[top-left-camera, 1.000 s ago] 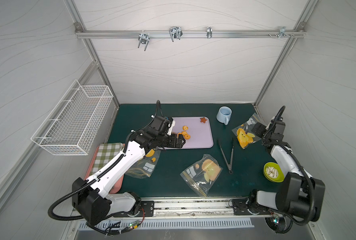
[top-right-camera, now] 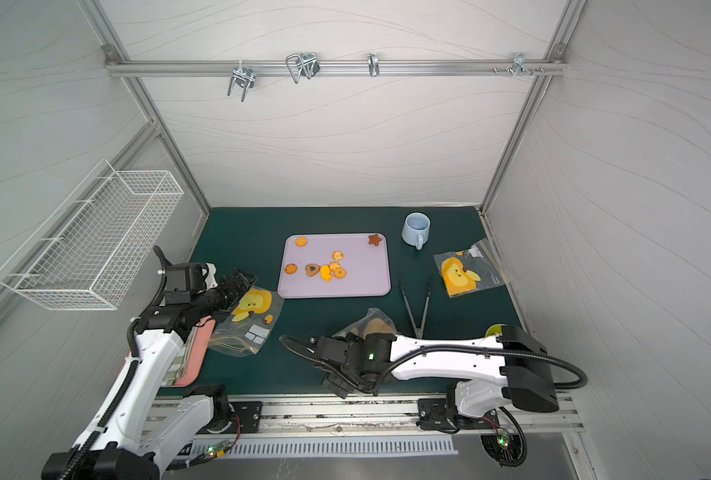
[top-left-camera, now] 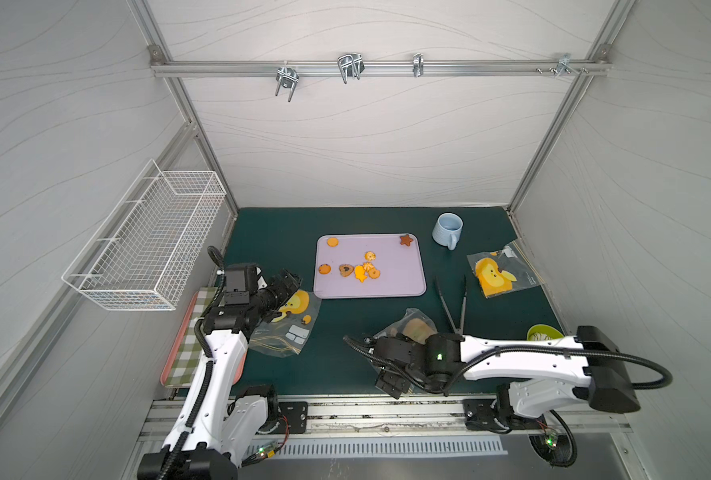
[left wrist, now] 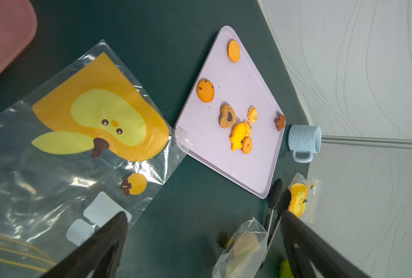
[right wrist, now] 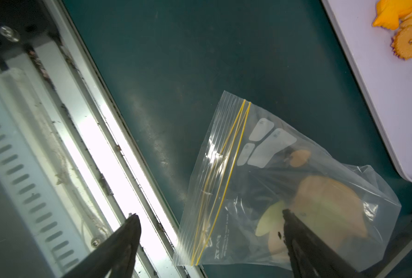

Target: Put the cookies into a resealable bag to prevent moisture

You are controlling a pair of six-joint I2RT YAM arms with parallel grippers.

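Several cookies [top-left-camera: 345, 270] lie on the lilac tray [top-left-camera: 399, 285]. A resealable bag with yellow print [left wrist: 99, 111] lies left of the tray, with my open left gripper above it, nothing between its fingers. A second clear bag [right wrist: 331, 213] lies at the front middle, zip toward the table edge, under my open right gripper, which holds nothing. A third bag [top-left-camera: 495, 276] lies at the right of the table.
A mug [top-left-camera: 447, 228] stands to the right of the tray, by its back right corner, metal tongs [top-right-camera: 407, 308] lie right of front middle, a bowl [top-left-camera: 543, 331] at front right. A pink tray [top-right-camera: 197, 352] is at front left, a wire basket [top-left-camera: 143, 240] hangs left.
My left gripper has moved left from the tray to above the left bag. My right arm has swung from the right side across to over the front middle bag.
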